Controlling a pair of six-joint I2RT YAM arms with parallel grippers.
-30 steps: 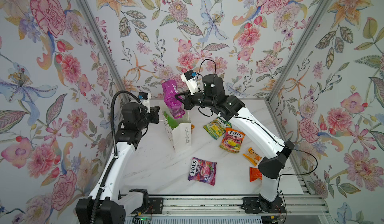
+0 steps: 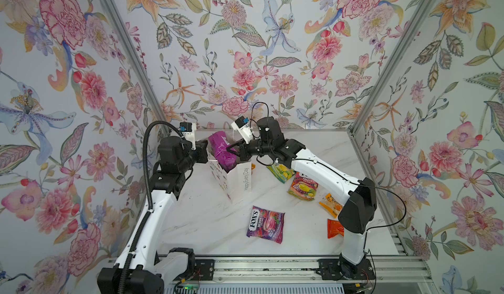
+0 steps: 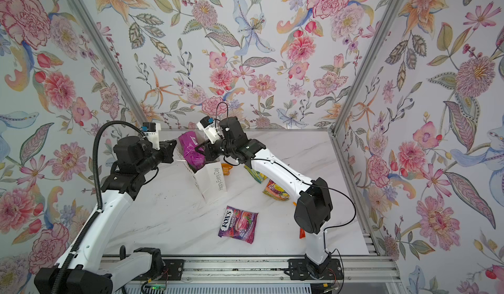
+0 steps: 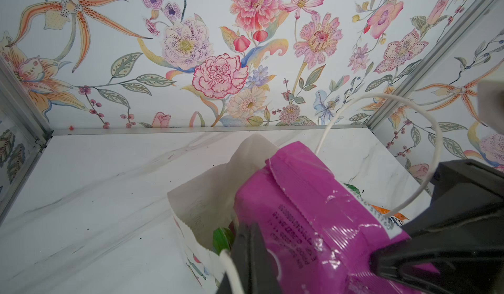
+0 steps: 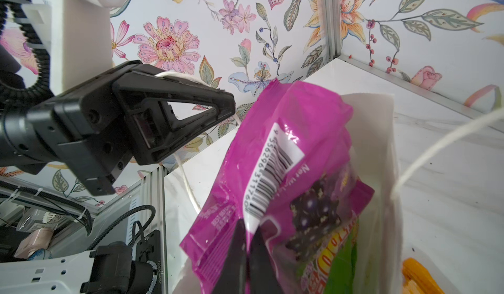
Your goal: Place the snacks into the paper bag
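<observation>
The white paper bag [image 2: 236,181] stands at the back left, with a green packet [image 4: 223,240] inside. A purple snack packet [image 2: 220,147] is down in its opening, top sticking out. My right gripper is shut on the purple packet's edge at the bag's mouth. My left gripper is shut at the bag's left rim, beside the white handle. On the table lie a purple Fox's packet [image 2: 265,223], a yellow-green packet [image 2: 281,170], a Fox's fruits packet [image 2: 303,188], an orange packet [image 2: 330,204] and a red one [image 2: 336,228].
Bare marble table [image 2: 189,215] lies left and in front of the bag. My right arm spans over the packets on the right. An orange item [image 5: 420,278] lies just behind the bag. Floral walls enclose the back and sides.
My right gripper has moved down and left, lowering the purple packet from above the bag into its mouth. The left arm has shifted slightly.
</observation>
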